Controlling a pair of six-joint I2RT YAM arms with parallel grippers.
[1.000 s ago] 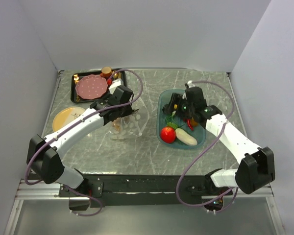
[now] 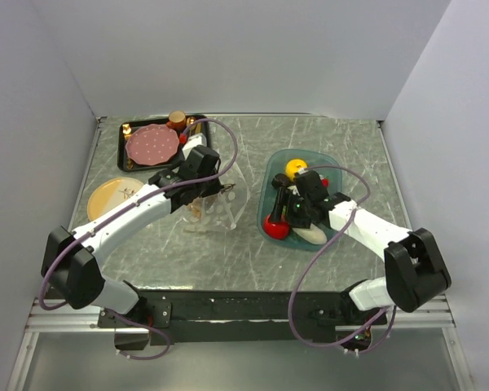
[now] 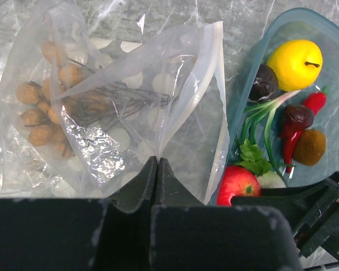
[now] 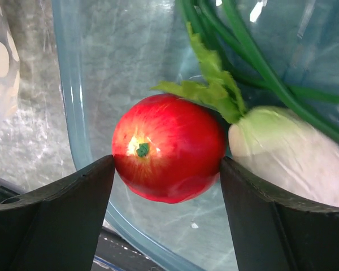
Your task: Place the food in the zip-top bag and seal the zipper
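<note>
The clear zip top bag [image 3: 200,84] lies on the counter with brown mushroom-like pieces [image 3: 42,116] inside. My left gripper is shut at its mouth edge; the film gathers at the fingertips and the bag gapes on the right. In the blue bin [image 4: 73,96], a round red tomato-like food [image 4: 169,141] sits between the fingers of my right gripper. These fingers stand apart, one at each side, very near or touching it; firm grip cannot be told. Beside it lie a pale long vegetable [image 4: 294,152] and green stalks [image 4: 260,62].
The bin also holds a yellow fruit [image 3: 295,64], dark round pieces [image 3: 264,83], a red pepper [image 3: 314,101] and a brown fruit [image 3: 309,147]. A dark tray with a pink plate [image 2: 152,144] and a tan board [image 2: 106,198] stand left. Counter in front is clear.
My right gripper has come down and toward the front, from the back of the bin to the red food. The left arm barely moved.
</note>
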